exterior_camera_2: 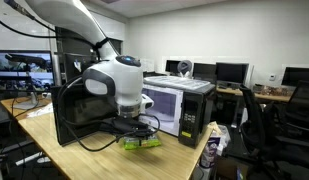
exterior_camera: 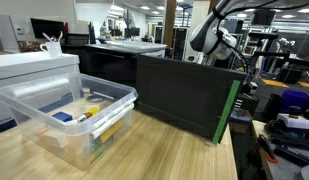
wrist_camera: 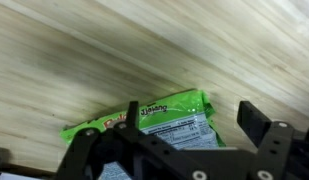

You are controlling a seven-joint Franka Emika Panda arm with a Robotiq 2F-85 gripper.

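A green packet with a white printed label (wrist_camera: 176, 122) lies on the wooden table at the bottom of the wrist view. My gripper is open above it, its dark fingers spread over the packet's middle and beyond its right end, with nothing gripped. Part of the packet is hidden by the gripper body. In exterior view 2 the green packet (exterior_camera_2: 144, 143) shows beneath the white arm (exterior_camera_2: 116, 82). The black panel covers the gripper in exterior view 1, where only the upper arm (exterior_camera: 216, 35) rises behind it.
A clear plastic bin (exterior_camera: 69, 115) with several coloured items stands on the near side of the upright black panel (exterior_camera: 184, 95). On the far side, a microwave (exterior_camera_2: 169, 105) stands behind the arm. Bare tabletop (exterior_camera_2: 89, 160) lies in front of the arm.
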